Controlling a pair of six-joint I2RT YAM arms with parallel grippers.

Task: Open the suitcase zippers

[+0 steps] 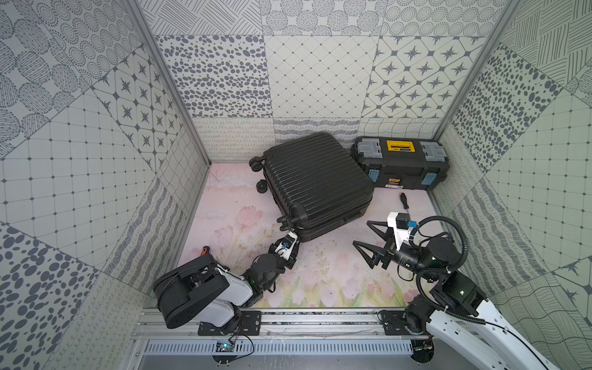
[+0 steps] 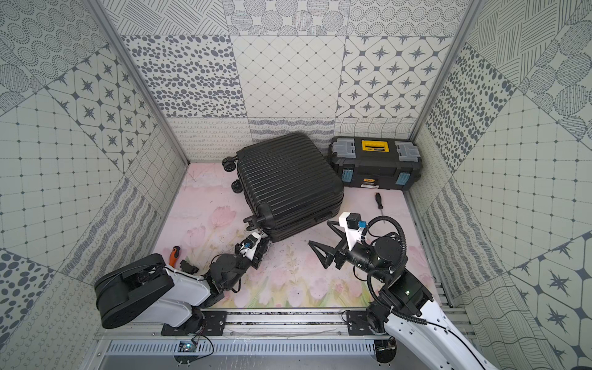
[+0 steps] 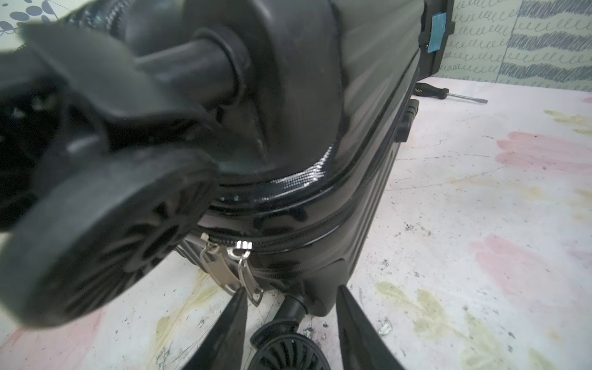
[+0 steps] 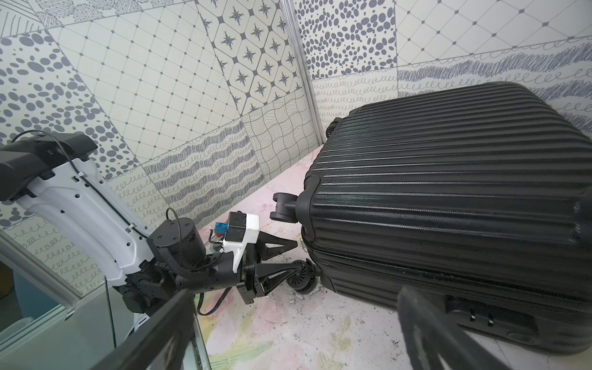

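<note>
A black ribbed suitcase (image 1: 317, 178) lies on its side on the table. In the left wrist view two metal zipper pulls (image 3: 243, 271) hang from the zipper (image 3: 296, 237) at the corner beside a wheel (image 3: 111, 234). My left gripper is just below and in front of these pulls, fingers apart, with none of the pulls between them; a lower wheel shows behind them. In the top views it is at the suitcase's near-left corner. My right gripper (image 1: 368, 240) stands open to the right of the suitcase, nothing between its fingers.
A toolbox (image 1: 399, 166) stands behind and right of the suitcase. A screwdriver (image 1: 404, 200) lies in front of it, and an orange-handled tool (image 2: 174, 254) lies at the left beside my left arm. The front middle of the table is clear.
</note>
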